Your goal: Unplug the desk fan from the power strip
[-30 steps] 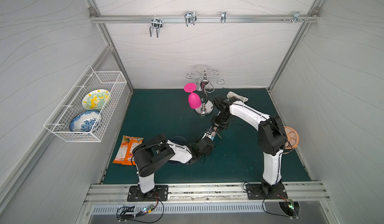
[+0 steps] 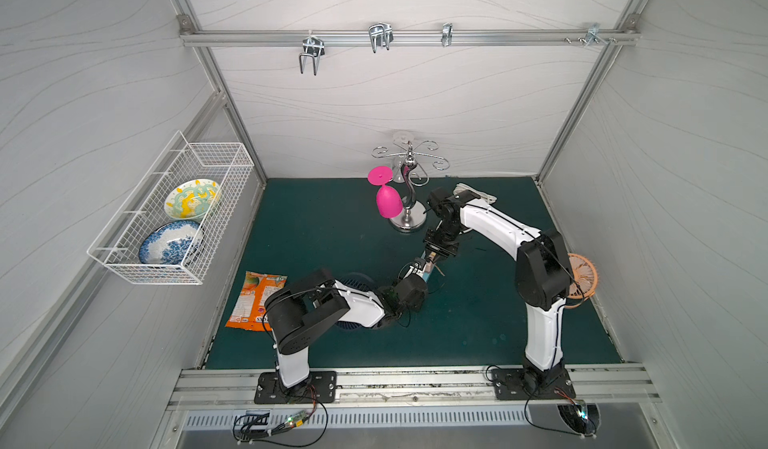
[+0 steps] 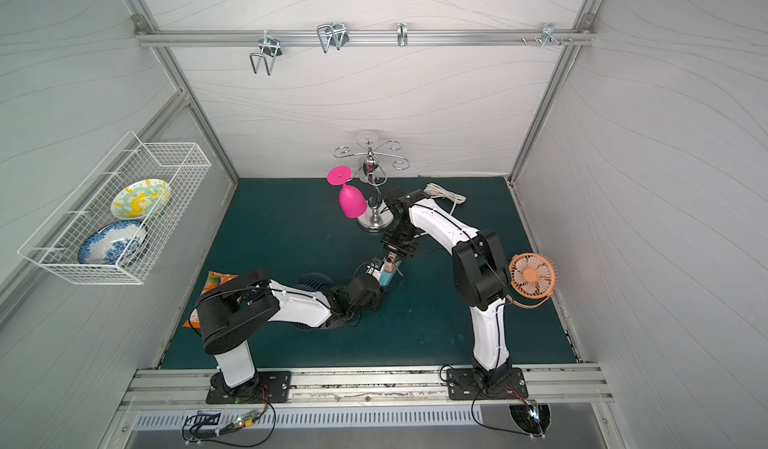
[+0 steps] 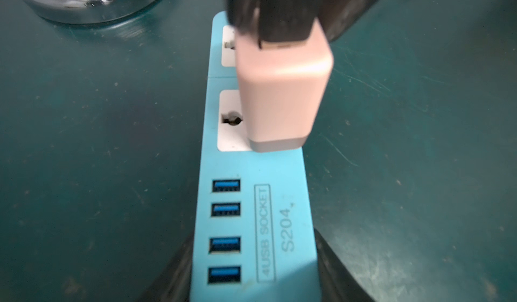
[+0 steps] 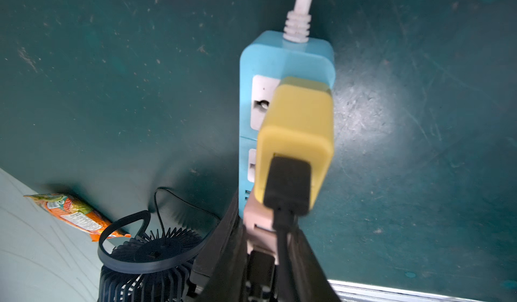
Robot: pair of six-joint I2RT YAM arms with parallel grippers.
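The light-blue power strip (image 4: 253, 167) lies on the green table; my left gripper is shut on its near end beside the USB ports. A pink adapter (image 4: 282, 97) stands over the strip's sockets, a black plug in its top. My right gripper is partly open, its dark fingers (image 5: 315, 269) on either side of that plug and adapter; whether they touch is unclear. A yellow adapter (image 5: 301, 119) with a black cable sits on the strip's far part. A dark-blue fan (image 5: 156, 248) stands near the left arm. Which adapter feeds which fan cannot be traced.
An orange fan (image 3: 533, 275) stands at the right edge. Just beyond the strip is a chrome rack (image 2: 409, 217) with a pink goblet (image 2: 389, 202). An orange snack bag (image 2: 256, 301) lies at left. The front right of the table is clear.
My right gripper has shifted very slightly toward the table's back over the last second. The left arm and the strip look still.
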